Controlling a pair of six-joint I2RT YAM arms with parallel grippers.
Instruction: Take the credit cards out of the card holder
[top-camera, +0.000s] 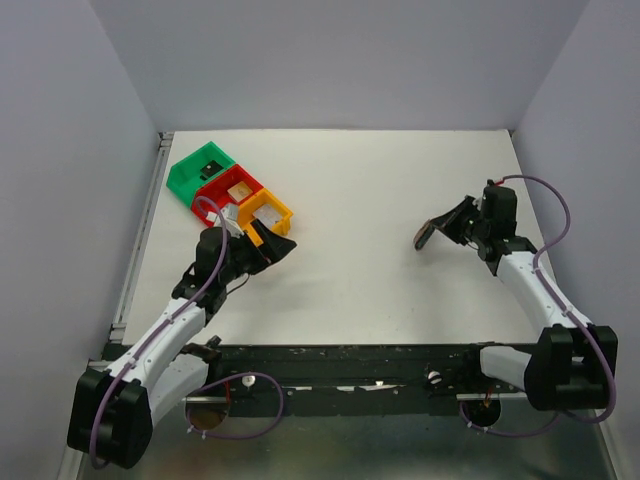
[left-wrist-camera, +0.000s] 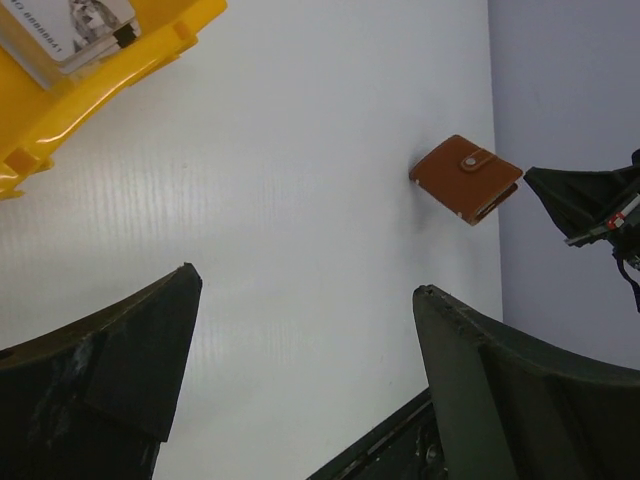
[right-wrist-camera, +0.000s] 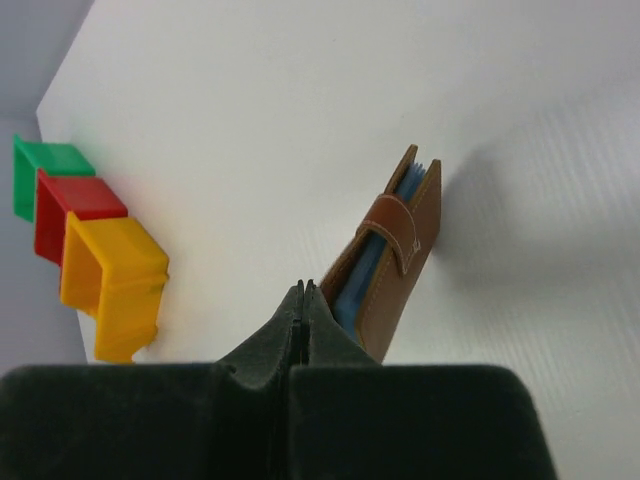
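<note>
The brown leather card holder (top-camera: 423, 236) stands on edge, tilted, over the right half of the table. Its snap strap is closed in the left wrist view. Between the covers of the holder (right-wrist-camera: 393, 262), bluish inner sleeves (right-wrist-camera: 366, 272) show in the right wrist view; no single card can be told apart. My right gripper is shut at a corner of the holder, seemingly pinching its thin cover; the grip itself is partly hidden. At the left, near the yellow bin, my left gripper is open and empty.
Green (top-camera: 185, 178), red (top-camera: 254, 184) and yellow (top-camera: 286, 224) bins stand in a diagonal row at the back left. A printed card (left-wrist-camera: 75, 28) lies in the yellow one. The table (top-camera: 345, 260) between the arms is clear.
</note>
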